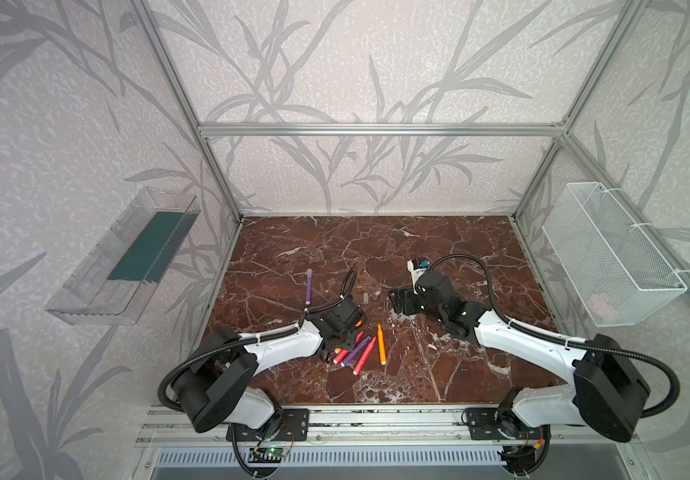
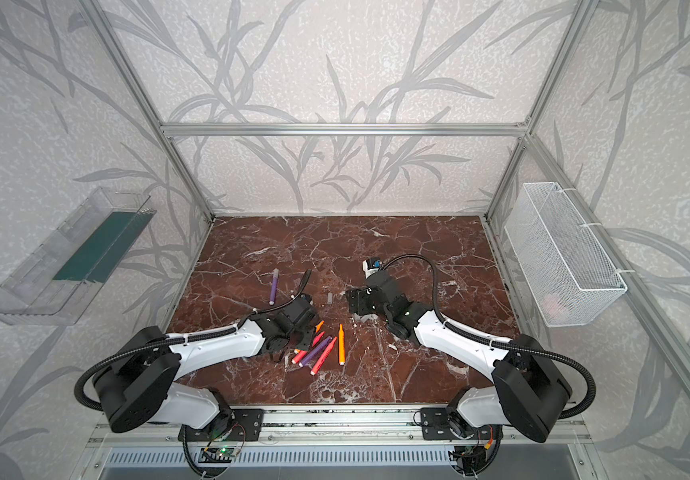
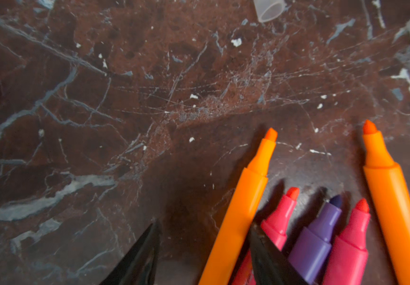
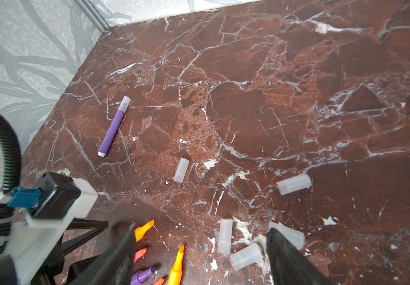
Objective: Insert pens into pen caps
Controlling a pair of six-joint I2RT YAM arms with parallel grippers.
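My left gripper hangs low over the uncapped pens, its fingers apart either side of an orange pen (image 3: 236,213). Beside that lie red, purple (image 3: 309,251) and pink pens (image 3: 345,256), and a second orange pen (image 3: 392,218). Whether the fingers touch the pen is unclear. My right gripper is open above the table, right of centre, with several loose translucent caps (image 4: 293,183) below it. A purple pen (image 4: 112,130) with its cap on lies apart at the back left.
The back of the marble table (image 2: 345,240) is otherwise clear. A clear tray (image 1: 65,308) hangs on the left wall and a white mesh basket (image 1: 609,256) on the right wall. The two arms stand fairly close at the middle.
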